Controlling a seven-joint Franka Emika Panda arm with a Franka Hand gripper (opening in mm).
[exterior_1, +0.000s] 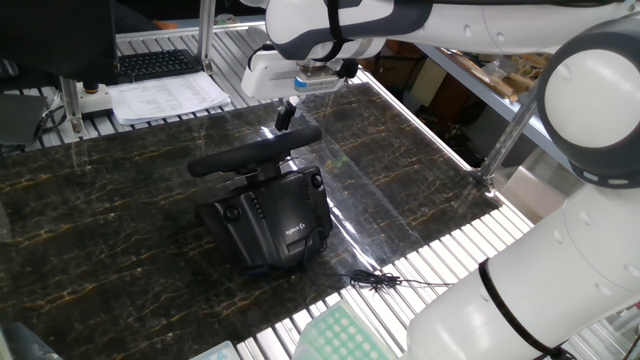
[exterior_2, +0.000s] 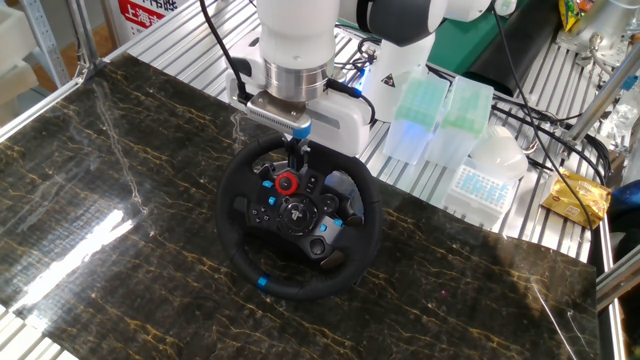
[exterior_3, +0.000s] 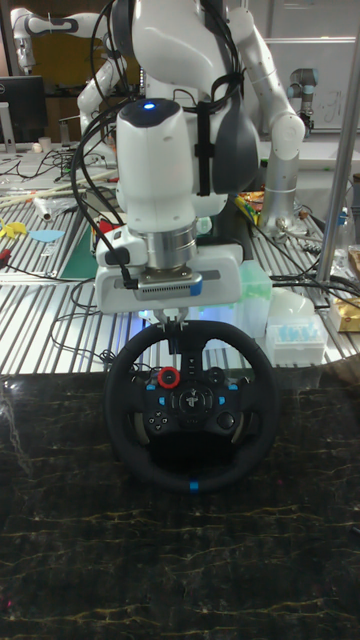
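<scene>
A black steering wheel with blue-marked buttons and a red dial faces up at a tilt. Its black base stands on the dark marbled table mat. My gripper points down at the wheel's arm side, its black fingers small and close to the rim. From exterior view 2, the fingertips appear just inside the rim, near the red dial. Whether they touch the wheel or stand open or shut is too small to make out. On the rim's side away from the arm sits a blue mark.
A coiled cable lies beside the wheel base. Green-topped clear boxes and a white tip rack stand on the slatted surface by the arm. Papers and a keyboard lie beyond the mat. Much of the mat is bare.
</scene>
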